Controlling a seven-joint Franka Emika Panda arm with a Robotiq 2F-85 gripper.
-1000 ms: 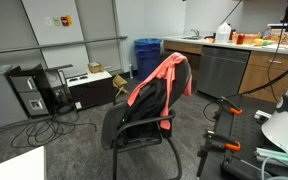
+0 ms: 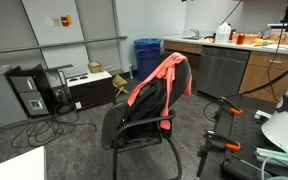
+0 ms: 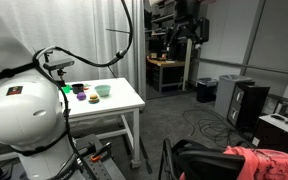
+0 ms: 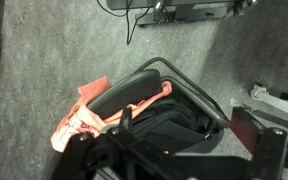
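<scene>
A black chair [image 2: 134,130] stands on the grey floor, with a dark bag or garment against its backrest. Over the top of that backrest hangs a coral-orange cloth [image 2: 162,76], one end falling down the chair's side. From above, the wrist view shows the cloth [image 4: 82,122] bunched at the left beside the dark item [image 4: 174,130]. High over the chair, my gripper [image 3: 182,48] points downward with its fingers apart and nothing visible between them. It is clear of the cloth [image 3: 269,165].
A white table [image 3: 119,104] carries a light green bowl [image 3: 102,91] and small coloured items. Loose cables [image 2: 59,128] lie on the floor at the left. A blue bin [image 2: 147,55] stands at the back, and open floor surrounds much of the chair.
</scene>
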